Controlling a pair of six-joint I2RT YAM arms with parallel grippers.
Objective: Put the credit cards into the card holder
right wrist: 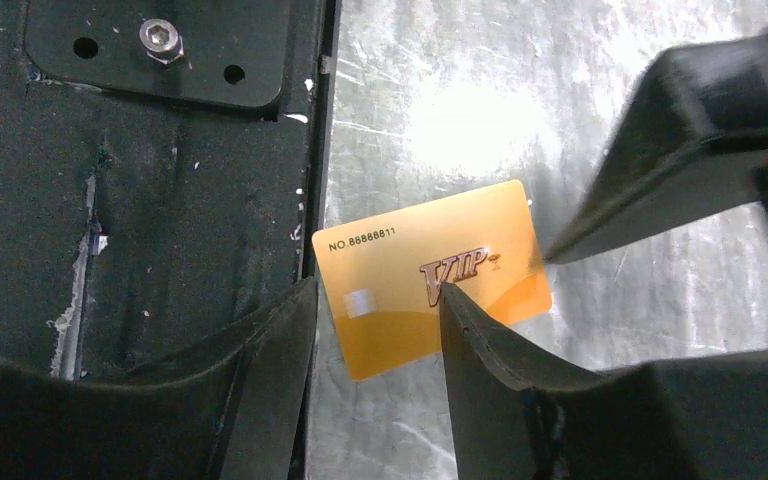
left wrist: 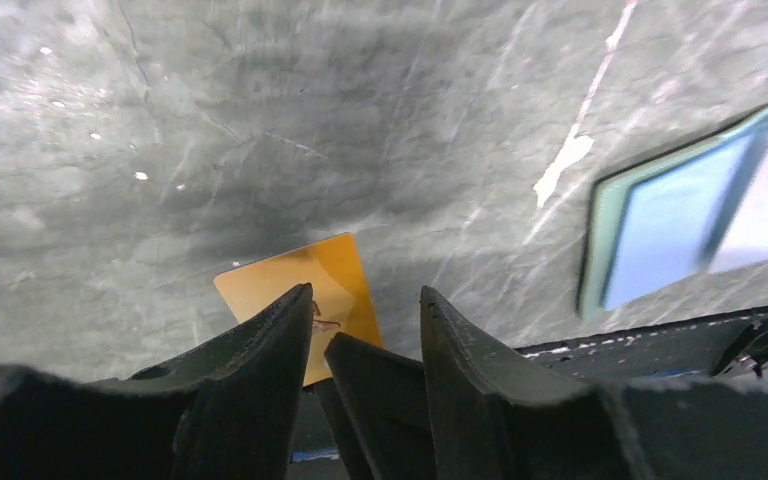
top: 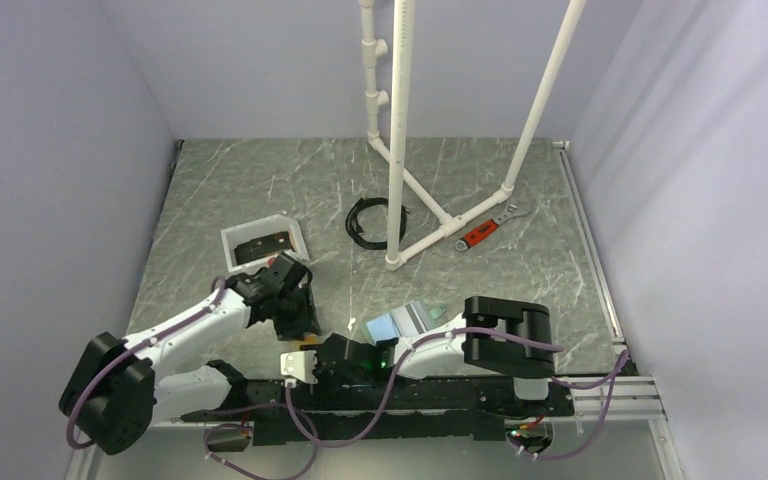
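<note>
A gold VIP card lies flat on the marbled table beside its dark front edge. In the right wrist view my right gripper is part open over the card, one fingertip overlapping its image. My left gripper is part open too, its left finger in front of the gold card. A dark finger of the other arm shows between the left fingers. Neither gripper visibly holds anything. The card holder, with a blue card and paler ones in it, lies open to the right of the grippers.
A white tray with a dark object sits behind the left arm. Farther back are a black cable coil, a white pipe frame and a red-handled wrench. Both arms crowd closely around the card.
</note>
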